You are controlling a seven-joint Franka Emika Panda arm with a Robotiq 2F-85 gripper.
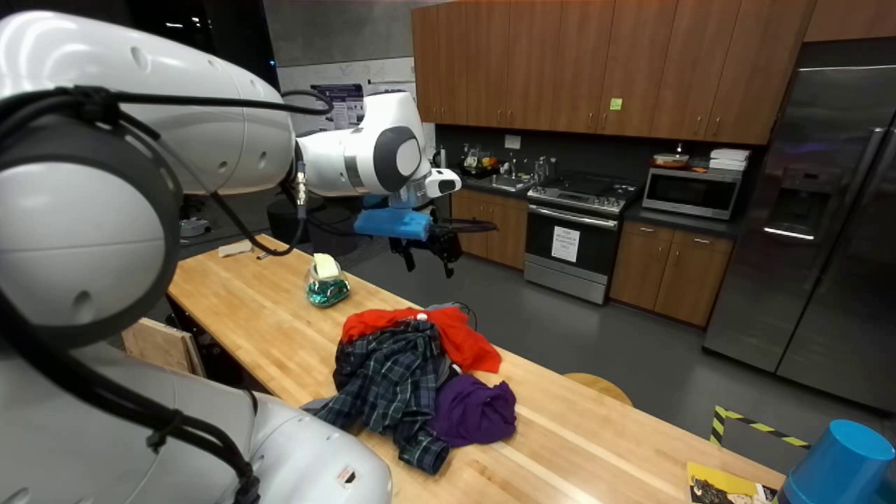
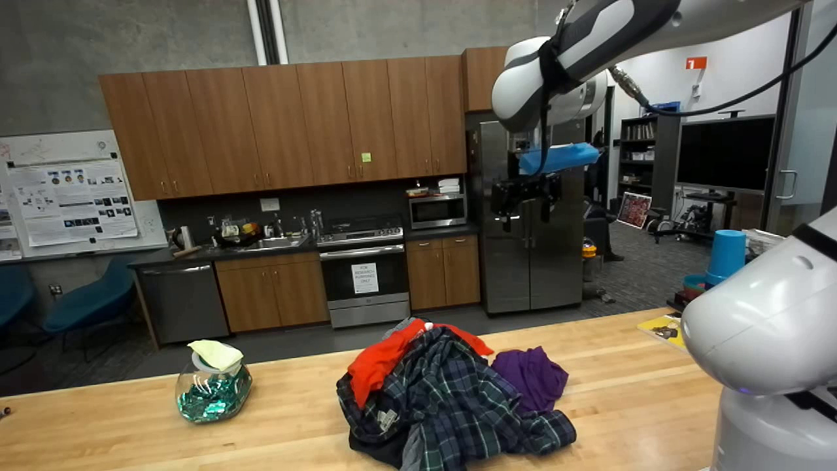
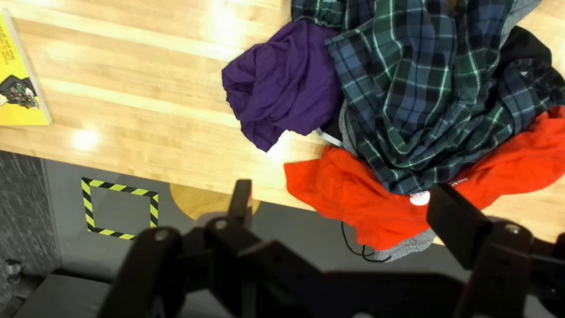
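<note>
My gripper is open above the table's far edge, its fingers wide apart with nothing between them. In exterior view 1 the gripper (image 1: 430, 267) hangs well clear of a clothes pile. On top of that heap lies a dark green and navy plaid shirt (image 3: 408, 95). A red garment (image 3: 365, 206) sticks out from beneath it, partly over the table edge. Bunched against the shirt's side is a purple cloth (image 3: 286, 82). Some grey and black fabric shows under the pile, mostly hidden.
A glass bowl (image 2: 213, 392) with green shiny filling and a yellow cloth stands left of the pile in exterior view 2. At the other end are a yellow book (image 1: 726, 486) and blue cups (image 1: 844, 462). Bare wooden table (image 2: 298, 400) separates bowl and pile.
</note>
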